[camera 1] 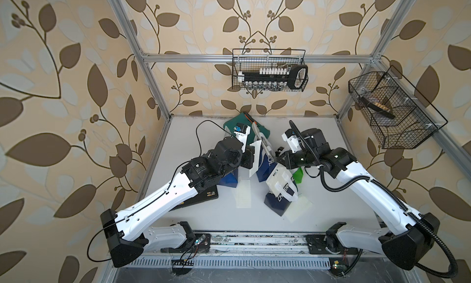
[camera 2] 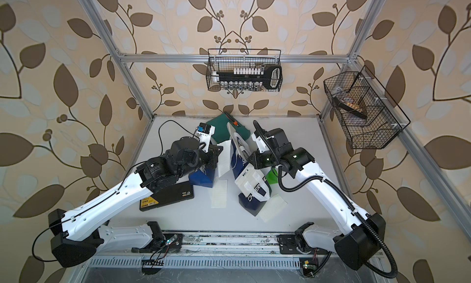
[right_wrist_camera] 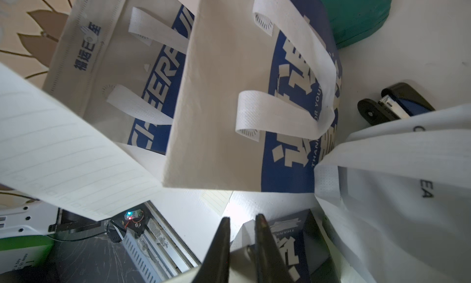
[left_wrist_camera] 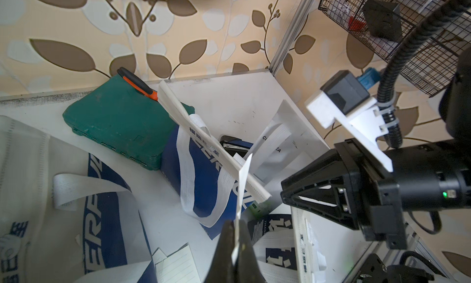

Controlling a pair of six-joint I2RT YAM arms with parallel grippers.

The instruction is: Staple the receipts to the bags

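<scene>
My left gripper is shut on a white receipt, seen edge-on between its fingers in the left wrist view; its lined face shows in the right wrist view. A white-and-blue bag stands mid-table to the right of it, handles hanging. My right gripper is part open; the pale edge of another bag shows low between or behind its fingers, and I cannot tell whether they touch. A third bag stands by the left arm. A black stapler lies behind the middle bag.
Loose receipts lie at the front of the table. A green case with an orange-and-black tool sits at the back. A black box is at front left. Free table shows at back right.
</scene>
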